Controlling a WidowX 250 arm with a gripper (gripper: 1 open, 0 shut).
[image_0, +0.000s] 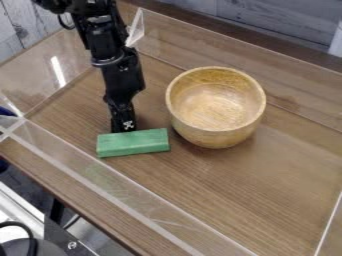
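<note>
My black gripper reaches down from the top left to the wooden tabletop, its tip just behind a green rectangular block lying flat. The gripper looks narrow at the tip, shut, with nothing visible between its fingers; whether it touches the block is hard to tell. A round pale wooden bowl stands to the right of the gripper and block.
The table is bare at the front right and behind the bowl. Its left edge runs along the lower left, with clear strips along it and dark items beyond. A panelled wall is at the back.
</note>
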